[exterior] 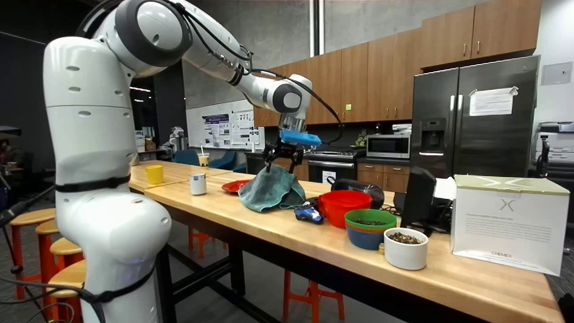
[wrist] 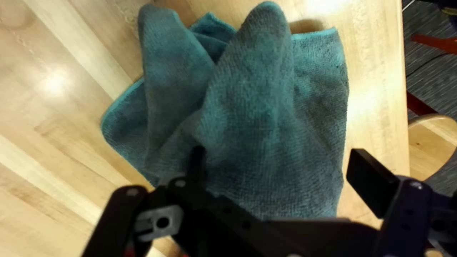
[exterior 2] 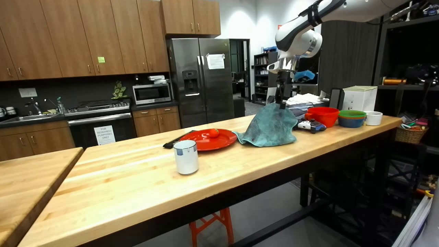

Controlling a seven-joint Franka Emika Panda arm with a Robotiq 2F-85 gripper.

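A teal cloth (exterior: 271, 189) stands draped in a peaked heap on the wooden table. From exterior view 2 its front edge (exterior 2: 267, 142) spreads near the red plate (exterior 2: 201, 144). My gripper (exterior: 280, 168) is over the top of the heap, fingers apart. In the wrist view the cloth (wrist: 248, 111) fills the middle, with the gripper open above it. One dark finger (wrist: 197, 165) overlaps the cloth; the other (wrist: 371, 182) is past its right side. Whether either touches the fabric is unclear, and what is beneath the cloth is hidden.
A white mug (exterior 2: 186, 157) stands left of the plate, which carries a red tomato-like item (exterior 2: 214, 133). Right of the cloth are a blue game controller (exterior: 309, 214), a red bowl (exterior: 343, 207), stacked bowls (exterior: 371, 229) and a white cup (exterior: 406, 253). Bare table lies left of the mug.
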